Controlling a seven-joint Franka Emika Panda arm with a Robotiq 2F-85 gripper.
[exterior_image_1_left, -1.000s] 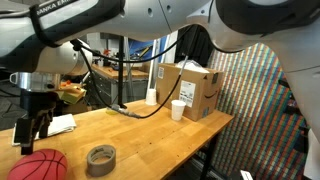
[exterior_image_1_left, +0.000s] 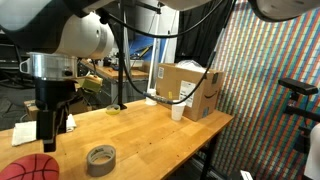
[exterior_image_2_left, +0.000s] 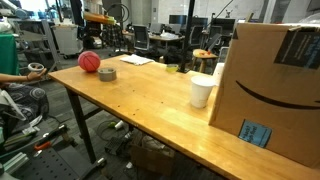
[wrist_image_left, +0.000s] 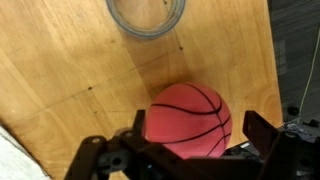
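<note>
A small red basketball with black seams (wrist_image_left: 188, 120) sits on the wooden table; its lower left is cut off in the first exterior view. My gripper is open above it, one dark finger on either side of the ball in the wrist view. In the first exterior view the gripper (exterior_image_1_left: 60, 126) hangs over the table just behind the ball (exterior_image_1_left: 29, 168). Whether the fingers touch the ball cannot be told. To the right of the ball lies a grey tape roll (exterior_image_1_left: 101, 160), partly seen at the top of the wrist view.
A large cardboard box (exterior_image_1_left: 190, 88) and a white cup (exterior_image_1_left: 178, 110) stand at the table's far end. A white cloth (exterior_image_1_left: 33, 131) lies behind the gripper, with a yellow-green bowl (exterior_image_1_left: 112, 109) farther along. The table's middle is clear.
My gripper has moved rightward and appears closer to the first exterior camera. The ball shifted a little left and toward the frame's lower edge. The tape roll stayed put.
</note>
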